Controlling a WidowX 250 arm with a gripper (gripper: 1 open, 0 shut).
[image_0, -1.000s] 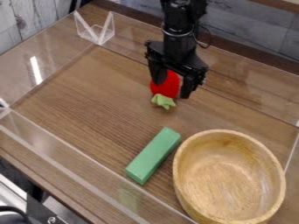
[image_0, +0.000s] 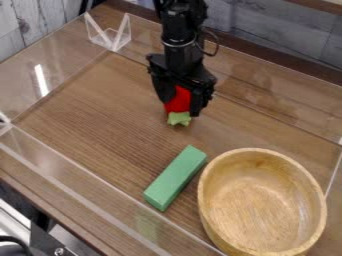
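Note:
My black gripper is low over the middle back of the wooden table, its fingers around a red object with a small light-green piece at its lower edge. The fingers partly hide the red object, and I cannot tell whether they grip it.
A green bar lies at the front middle, with a large tan bowl at the front right. The left half of the table is mostly clear. A clear plastic piece stands at the back left.
The gripper has moved a little to the left, and the red object with its green piece has shifted left with it.

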